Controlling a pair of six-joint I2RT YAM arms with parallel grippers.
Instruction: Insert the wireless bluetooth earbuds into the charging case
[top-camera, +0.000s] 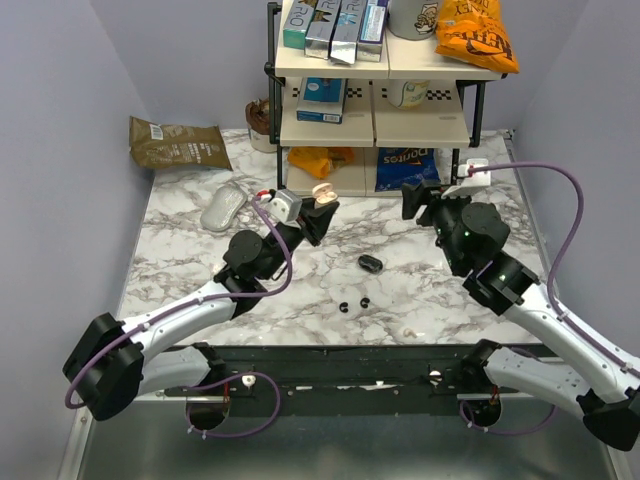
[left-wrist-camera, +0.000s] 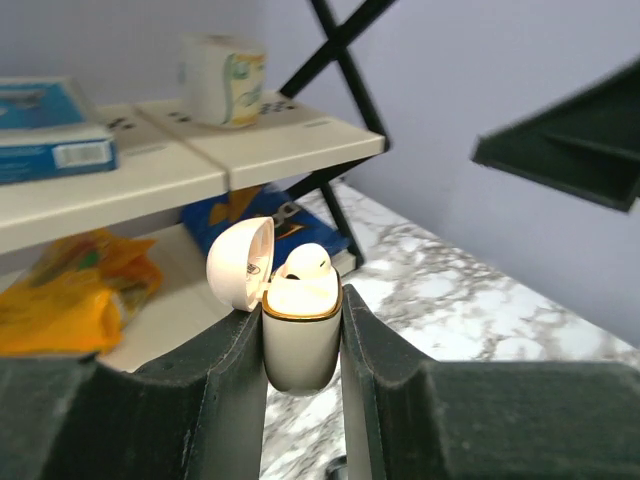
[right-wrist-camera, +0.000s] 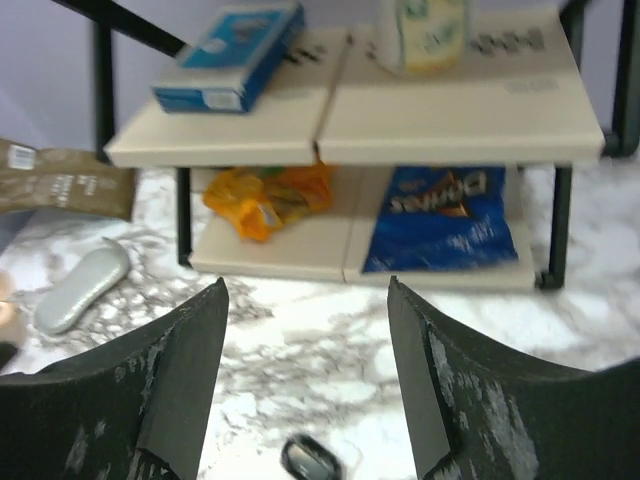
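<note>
My left gripper (top-camera: 316, 222) is shut on a small cream charging case (left-wrist-camera: 300, 330) with its lid (left-wrist-camera: 240, 265) flipped open; white shapes show inside. My right gripper (top-camera: 424, 198) is off to the right, apart from the case, with its fingers open and nothing between them (right-wrist-camera: 307, 335). On the marble table (top-camera: 210, 280) lie a dark oval object (top-camera: 370, 263) and two small black pieces (top-camera: 344, 307), which look like earbuds.
A shelf rack (top-camera: 330, 135) with boxes, cans and bags stands at the back. A brown bag (top-camera: 178, 146) and a grey oblong object (top-camera: 224, 208) lie at the left. The front middle of the table is mostly clear.
</note>
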